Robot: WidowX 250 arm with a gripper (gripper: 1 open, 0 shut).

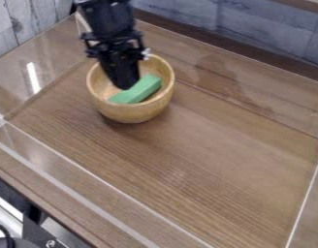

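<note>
My black gripper (120, 70) is raised over the left part of a tan bowl (133, 112), its lower tip above or just inside the bowl; it looks shut, with nothing visible between its fingers. A green rectangular block (137, 91) lies inside the bowl, to the lower right of the gripper. The arm hides part of the bowl's back rim.
The wooden table (213, 174) is bare to the right of and in front of the bowl. A dark blue-grey edge runs along the back right, and the table's edge shows at the lower left.
</note>
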